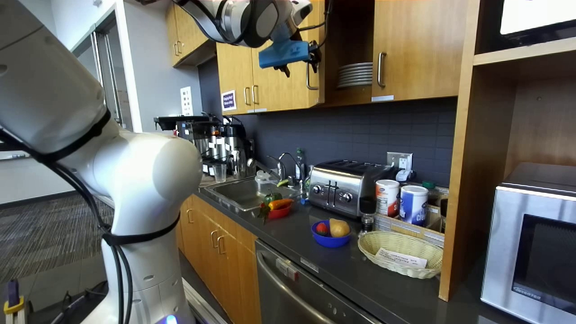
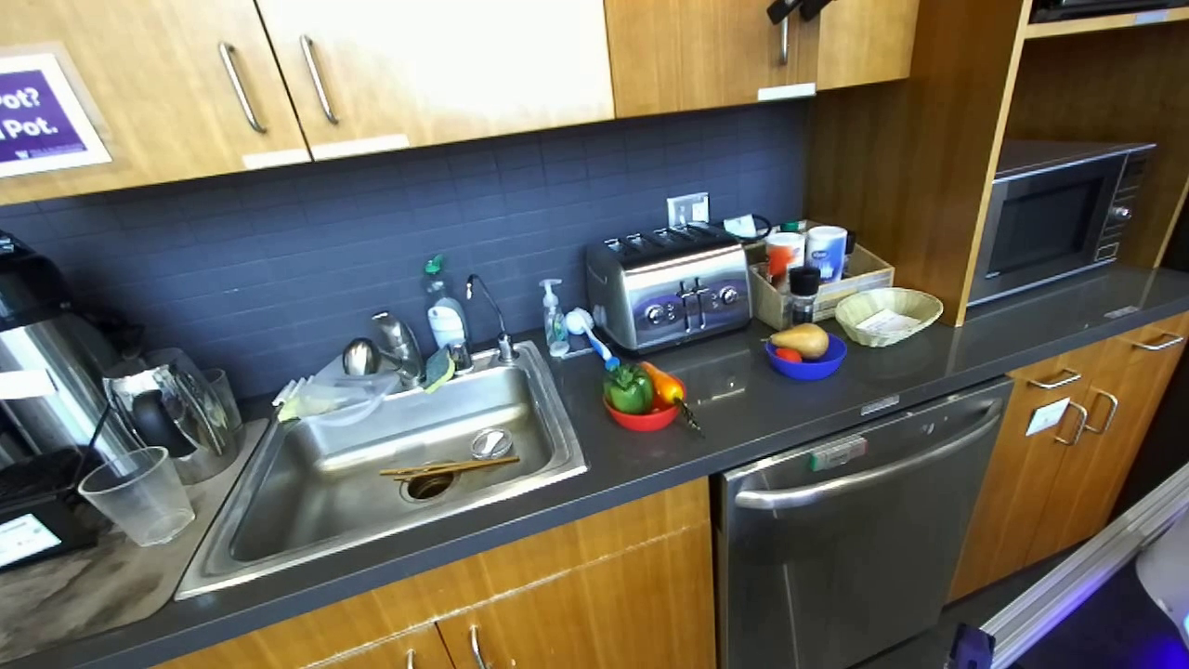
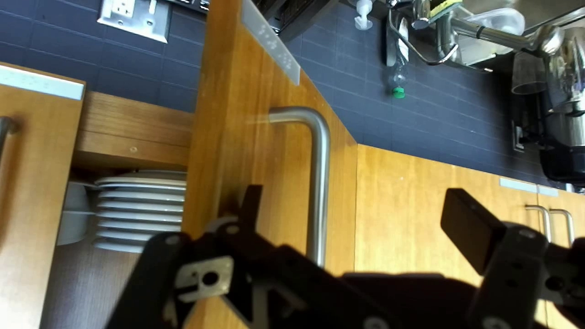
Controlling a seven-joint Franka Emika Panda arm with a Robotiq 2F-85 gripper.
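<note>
An upper cabinet door stands open, swung out from its cabinet. Its curved metal handle shows between my fingers in the wrist view, closer to the left one. My gripper is open, its two black fingers wide apart and nothing gripped. From exterior view 1, the gripper hangs high in front of the cabinets, beside the open door's handle. Whether a finger touches the door cannot be told. Inside the open cabinet is a stack of white plates.
A closed cabinet door adjoins the opening on the right. On the counter below are a toaster, a blue bowl, a red bowl, a wicker basket and a sink. Free air lies in front of the upper cabinets.
</note>
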